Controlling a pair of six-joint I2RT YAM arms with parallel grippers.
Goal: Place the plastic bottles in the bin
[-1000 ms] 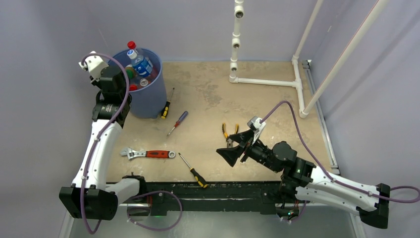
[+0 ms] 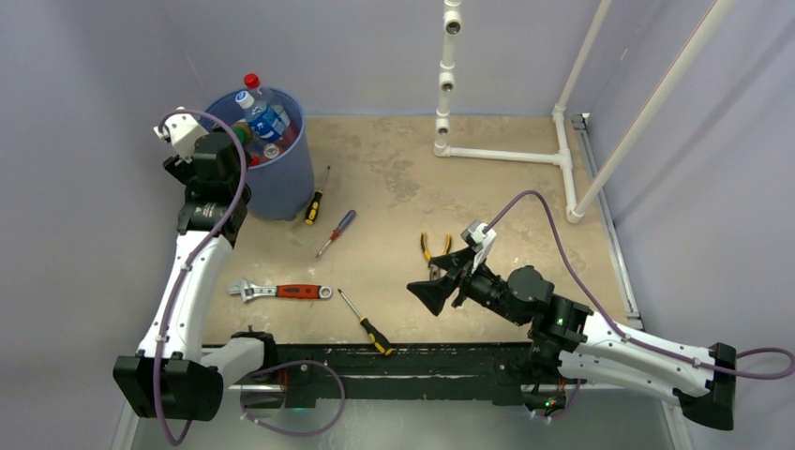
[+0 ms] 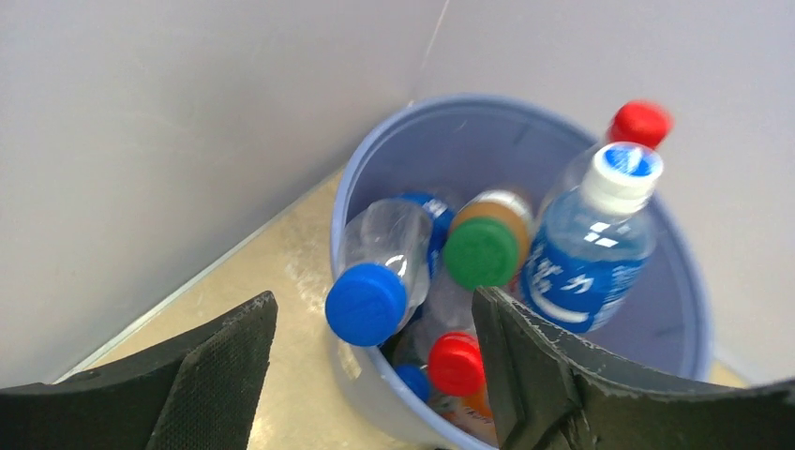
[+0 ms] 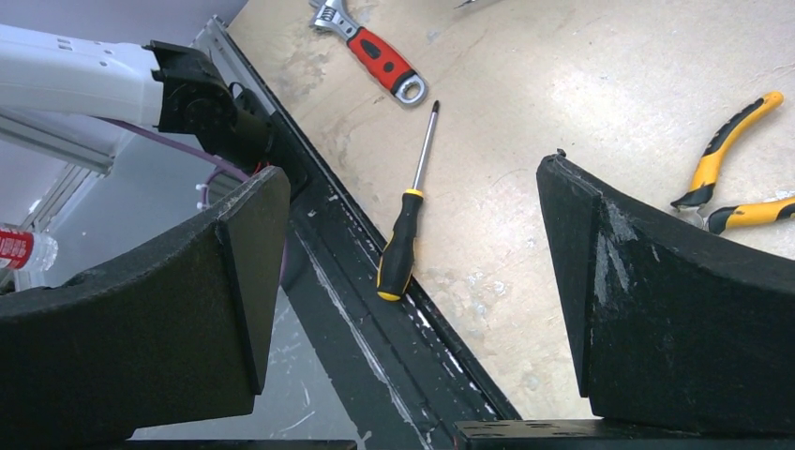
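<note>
A blue bin at the back left holds several plastic bottles, among them a blue-labelled bottle, a blue-capped bottle lying by the near rim and one with a red cap. My left gripper hangs open at the bin's rim, with no bottle held between its fingers; the top view hides most of it behind the arm. My right gripper is open above the front right of the table, near the pliers, with nothing between its fingers.
Screwdrivers and an adjustable wrench lie on the table. A white pipe frame stands at the back and right. The middle of the table is mostly free.
The left arm has shifted slightly over the bin, and the bin has moved very slightly. The right gripper has moved a few pixels at most; the tools lie as before.
</note>
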